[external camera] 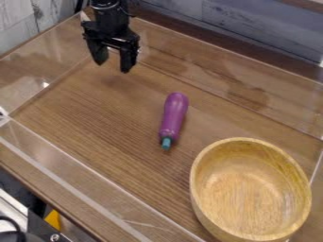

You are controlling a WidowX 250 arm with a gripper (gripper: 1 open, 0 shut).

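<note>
The black gripper [113,55] hangs at the top left over the wooden table, its two fingers spread apart with nothing seen between them. A purple eggplant-like toy [175,115] with a teal tip lies in the middle right. A yellow oval bowl [250,168] stands at the front right.
The wooden table [101,142] is clear on the left and at the back right. A grey wall [240,28] runs along the back. Some dark cables lie off the table at the lower left.
</note>
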